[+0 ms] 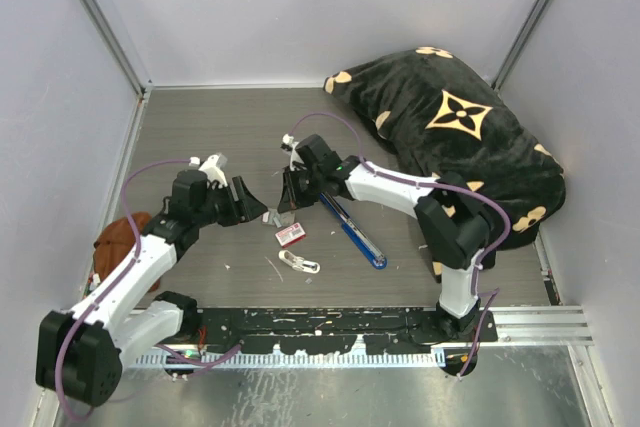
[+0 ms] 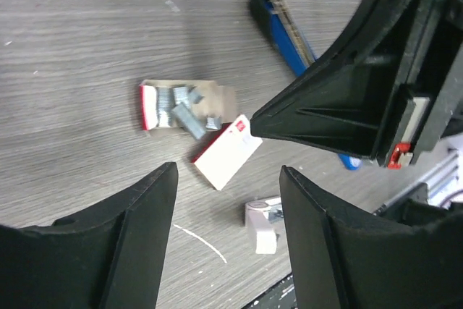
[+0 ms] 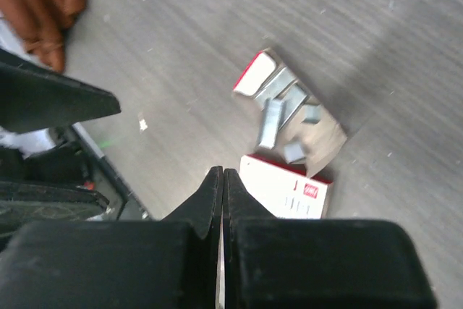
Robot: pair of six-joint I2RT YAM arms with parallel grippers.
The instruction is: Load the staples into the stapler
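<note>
An opened staple box [image 3: 322, 135] lies on the table with several grey strips in it. One staple strip slants over the others, outside the right fingers; it also shows in the left wrist view [image 2: 189, 119]. My right gripper is shut with nothing between its fingertips, raised and apart from the box. In the left wrist view my left gripper stands open and empty, its fingers wide apart. The blue stapler [image 1: 357, 237] lies to the right of the box, partly hidden by the right arm.
A second red-and-white box [image 1: 290, 235] touches or nearly touches the opened one. Nearer the front lies a white object [image 1: 299, 262]. Brown cloth [image 1: 115, 247] sits at left, and a black patterned cushion [image 1: 460, 142] fills the back right. The table's back left is bare.
</note>
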